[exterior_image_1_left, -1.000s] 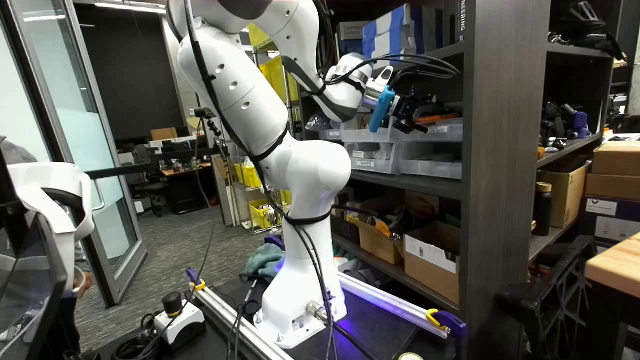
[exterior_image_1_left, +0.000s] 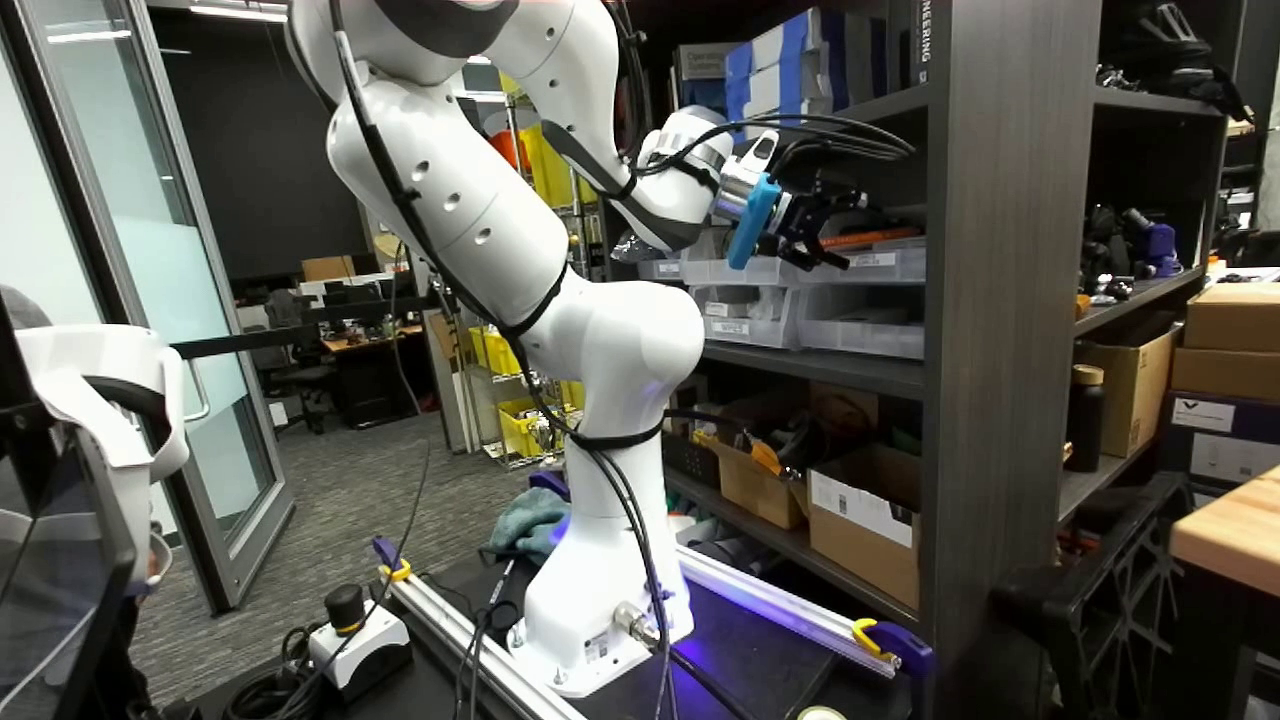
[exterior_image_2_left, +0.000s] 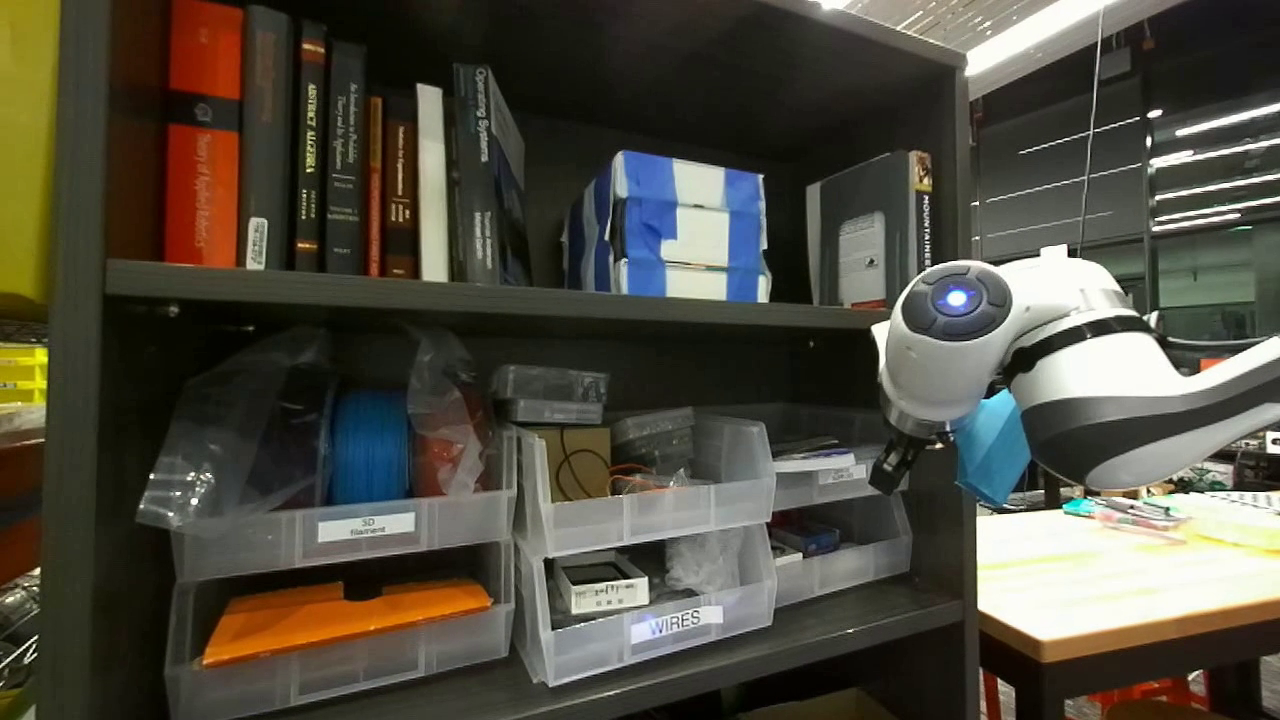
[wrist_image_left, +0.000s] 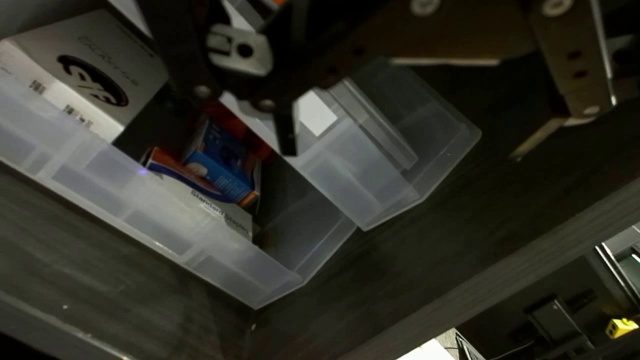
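My gripper (exterior_image_1_left: 849, 230) hangs in front of the shelf's clear bins, its black fingers apart and nothing between them. Exterior view 2 has the gripper (exterior_image_2_left: 890, 466) beside the rightmost upper bin (exterior_image_2_left: 828, 482), near the shelf's right side. From the wrist, one finger (wrist_image_left: 286, 135) crosses over the bins and the other finger (wrist_image_left: 540, 135) lies over the dark shelf. The lower bin (wrist_image_left: 234, 264) in that view holds a blue box (wrist_image_left: 222, 165), a staples box (wrist_image_left: 222, 210) and a white box (wrist_image_left: 99, 75).
The shelf's upright side panel (exterior_image_1_left: 1008, 360) stands just right of the gripper. A bin labelled WIRES (exterior_image_2_left: 672, 630) and a blue filament spool (exterior_image_2_left: 369, 446) sit further left. Books and a blue-striped box (exterior_image_2_left: 690, 228) fill the shelf above. A wooden table (exterior_image_2_left: 1116, 588) is at right.
My arm has drawn back to the left, and the gripper has shifted a little away from the bins. A person's hand at the far left is no longer visible there.
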